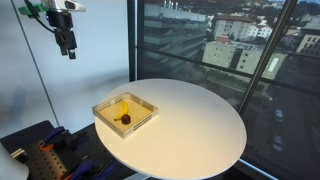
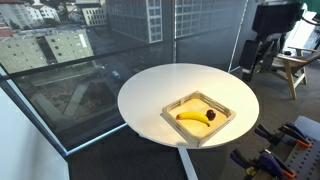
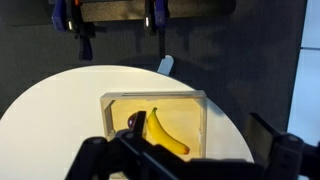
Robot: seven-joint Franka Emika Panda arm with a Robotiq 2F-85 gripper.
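Note:
A shallow, light wooden tray (image 1: 149, 116) rests on the white round table (image 1: 190, 130), near its edge on the arm's side. Inside it lie a yellow banana (image 2: 190, 116) and a small dark red round fruit (image 2: 211, 115), close together. From above, the wrist view shows the banana (image 3: 166, 137) in the tray, with the fruit (image 3: 132, 121) partly hidden by a finger. High above the floor, to the left of the table in exterior view 1, hangs my gripper (image 1: 68, 54). Its fingers (image 3: 274, 145) stand wide apart in the wrist view, with nothing held between them.
Much of the white tabletop (image 2: 150, 95) is bare. A dark perforated base (image 1: 43, 162) with blue-handled parts (image 1: 80, 170) sits beside the table on the arm's side. Large windows border the far side, and a wooden chair (image 2: 293, 70) stands in the background.

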